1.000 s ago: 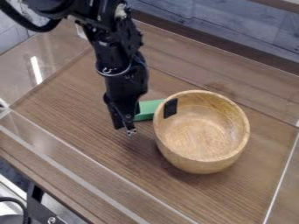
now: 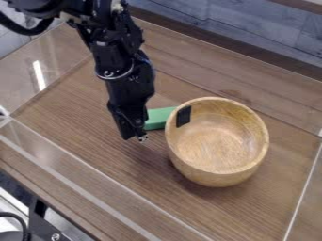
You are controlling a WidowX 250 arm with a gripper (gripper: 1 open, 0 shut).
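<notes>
My black gripper (image 2: 134, 129) hangs low over the wooden table, just left of a green object (image 2: 161, 116) that lies partly hidden behind a tan round bowl (image 2: 214, 160). The gripper looks shut, with nothing visible between its fingers. A small black piece (image 2: 183, 117) shows at the bowl's upper left rim.
The bowl takes up the right middle of the table. The table is clear at the front left and at the back right. A wooden ledge (image 2: 277, 28) runs along the back right.
My gripper has shifted very slightly left and up. The bowl and the green object look unmoved.
</notes>
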